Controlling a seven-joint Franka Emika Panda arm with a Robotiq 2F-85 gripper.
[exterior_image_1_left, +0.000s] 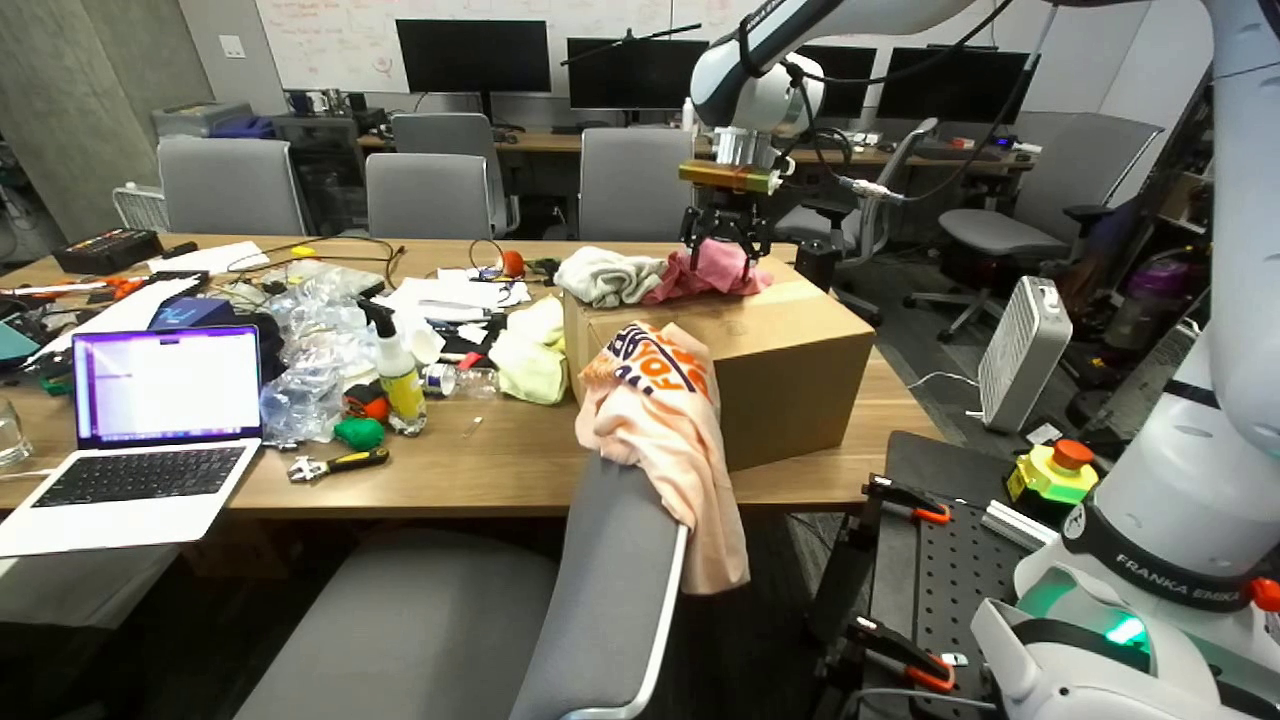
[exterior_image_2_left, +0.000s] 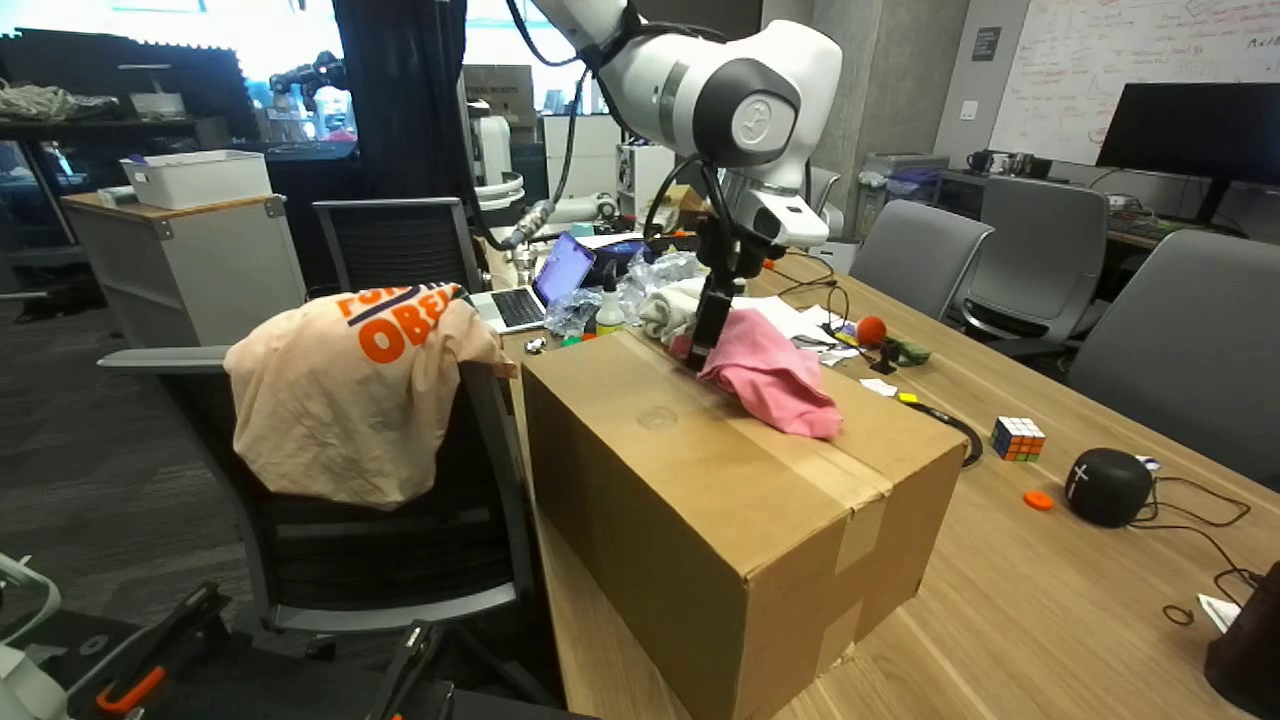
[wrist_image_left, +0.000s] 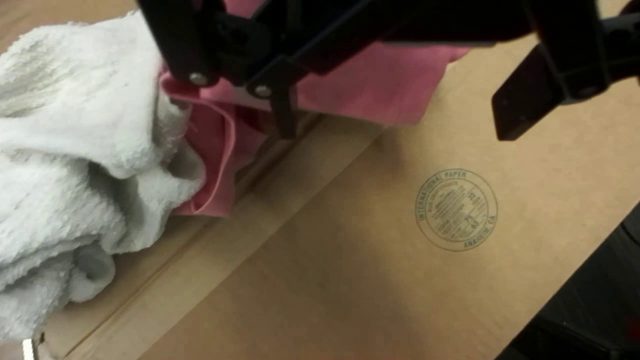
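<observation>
A pink cloth lies crumpled on top of the cardboard box, beside a whitish towel. My gripper is down at the pink cloth with its fingers open. In the wrist view, the fingers stand wide apart; one is over the pink cloth, the other over bare cardboard. Whether either fingertip touches the fabric, I cannot tell. Exterior view 2 has the gripper side-on, partly in front of the pink cloth. The towel fills the wrist view's left side.
A peach shirt hangs over the chair back in front of the box. To the box's left lie a yellow cloth, a spray bottle and a laptop. Much of the box top toward exterior view 2 is bare.
</observation>
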